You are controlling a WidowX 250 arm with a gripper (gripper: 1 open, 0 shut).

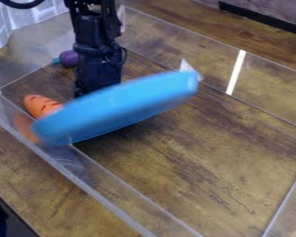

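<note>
The black gripper (96, 78) stands at the upper left, behind a blue plate (119, 108) that is tilted up and blurred by motion. The plate hides the gripper's fingertips, so whether they are shut on it cannot be seen. An orange toy carrot (41, 106) lies left of the plate, partly behind it. A purple toy eggplant (67, 58) lies left of the arm. The yellow object is not visible, and may be behind the plate.
Clear plastic walls border the wooden floor (200, 176), which is bare on the right and at the front.
</note>
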